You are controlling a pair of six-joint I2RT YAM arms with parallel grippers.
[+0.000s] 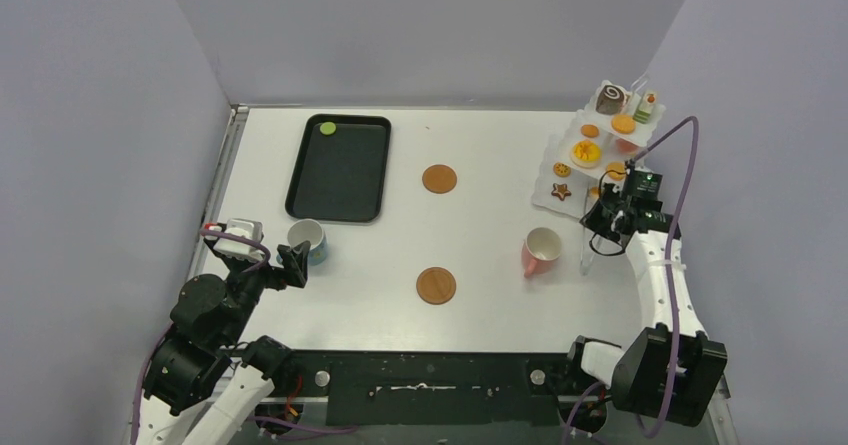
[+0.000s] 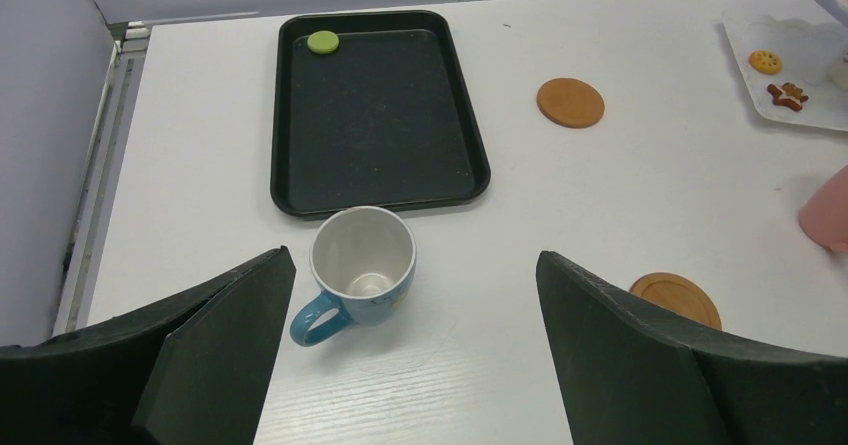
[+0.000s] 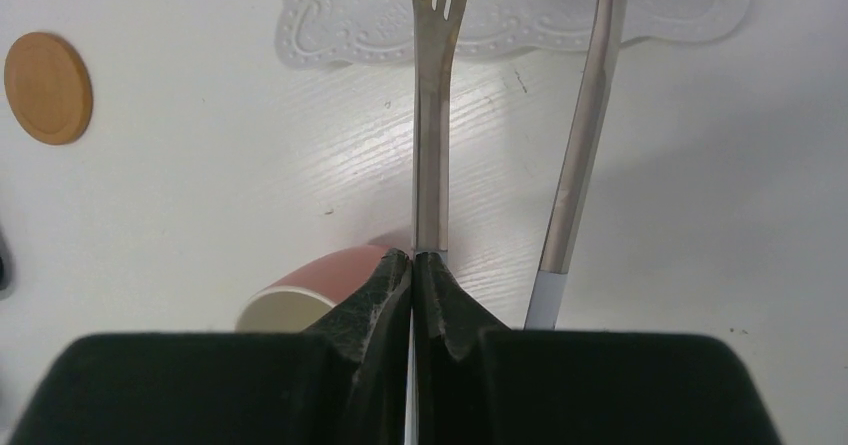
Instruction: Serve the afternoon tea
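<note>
My right gripper is shut on the handle of a metal fork, whose tines point toward the tiered white stand. A second slim metal utensil slants beside the fork; whether the two are joined is hidden by the gripper. From above, the right gripper is at the near side of the stand, which bears cakes and cookies. The left gripper stands open with nothing between its fingers, near a blue-handled white cup. The black tray has a green disc in its far left corner.
A pink cup stands just left of the right gripper. Two round brown coasters lie apart mid-table, one nearer the front. The table's middle is otherwise clear. Grey walls bound the back and sides.
</note>
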